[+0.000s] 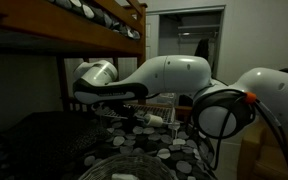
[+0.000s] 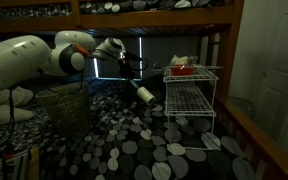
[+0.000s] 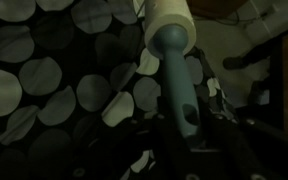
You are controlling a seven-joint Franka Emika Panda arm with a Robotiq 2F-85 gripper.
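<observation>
My gripper (image 2: 131, 77) is shut on the handle of a lint roller, held above the dotted bedding. In the wrist view the blue-grey handle (image 3: 178, 75) runs down between the dark fingers, with the white roll (image 3: 169, 18) at the far end. Exterior view 1 shows the white roll (image 1: 153, 120) sticking out right of the gripper. Tilted downward, the white roll (image 2: 145, 95) appears over the bed in exterior view 2; its clearance from the bedding is hard to judge.
A round wicker basket (image 1: 89, 171) stands in front, something white inside. A white wire rack (image 2: 189, 100) stands on the bed, a red item (image 2: 184, 72) on top. The upper bunk (image 1: 44, 35) hangs overhead. Open bedding (image 2: 94, 150) lies before the rack.
</observation>
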